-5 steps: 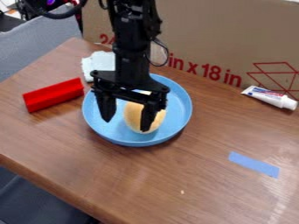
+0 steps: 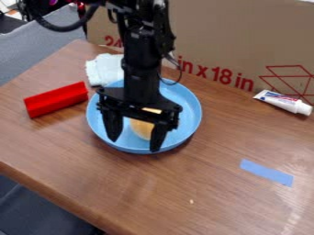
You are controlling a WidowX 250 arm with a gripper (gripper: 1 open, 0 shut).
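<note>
My gripper (image 2: 135, 128) is open and low over the light blue plate (image 2: 182, 136), its black fingers on either side of a pale yellow round object (image 2: 143, 126), which is mostly hidden behind the gripper and wrist. Whether the fingers touch it I cannot tell.
A red block (image 2: 55, 100) lies left of the plate and a white cloth (image 2: 102, 70) behind it. A toothpaste tube (image 2: 284, 101) lies at the right by a cardboard box (image 2: 245, 41). A blue tape strip (image 2: 266, 173) marks the open right front of the wooden table (image 2: 185, 197).
The gripper has moved lower over the yellow object, which is now more covered by it. The other things have not visibly moved.
</note>
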